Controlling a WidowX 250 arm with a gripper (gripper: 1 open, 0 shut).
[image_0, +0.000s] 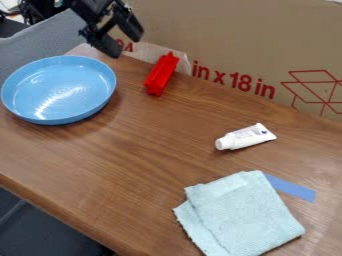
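Note:
My dark gripper hangs at the top left, above the far end of the table, with its fingers apart and nothing seen between them. Below it is a blue plate at the left. A red elongated object lies right of the gripper, against the cardboard. A white tube lies on the right half, and a folded pale cloth at the bottom right.
A cardboard box walls off the back. A strip of blue tape lies by the cloth. The middle of the wooden table is clear.

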